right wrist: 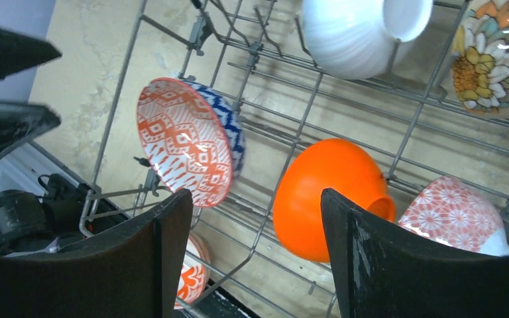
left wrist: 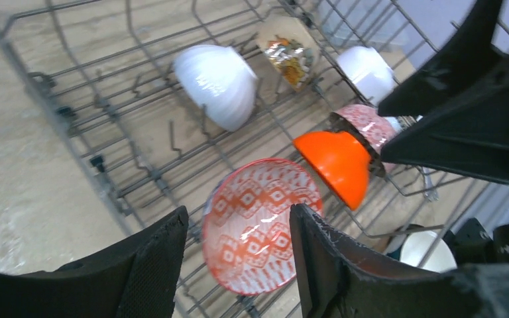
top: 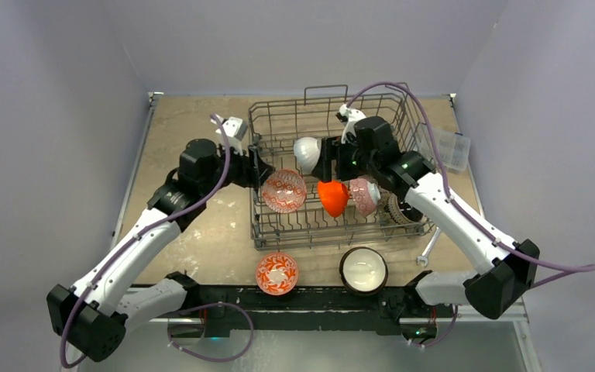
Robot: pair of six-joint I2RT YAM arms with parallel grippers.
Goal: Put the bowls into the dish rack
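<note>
A red-patterned bowl with red rim point(top: 283, 191) and blue-patterned outside stands in the rack's left part; beside it are an orange bowl point(top: 333, 198), a pink patterned bowl point(top: 364, 197) and a white bowl point(top: 306, 153). My left gripper hovers at the rack's left side over the red-patterned bowl, fingers apart, empty. My right gripper is above the rack near the orange bowl, fingers apart, empty. A red-orange bowl point(top: 276, 273) and a dark-rimmed white bowl point(top: 363, 270) lie on the counter in front of the rack.
The dish rack point(top: 294, 243) fills the middle of the counter. A clear container point(top: 453, 151) and a wrench point(top: 428, 246) lie to its right. Bare counter is at the left. Each wrist view shows the other arm's dark gripper close by.
</note>
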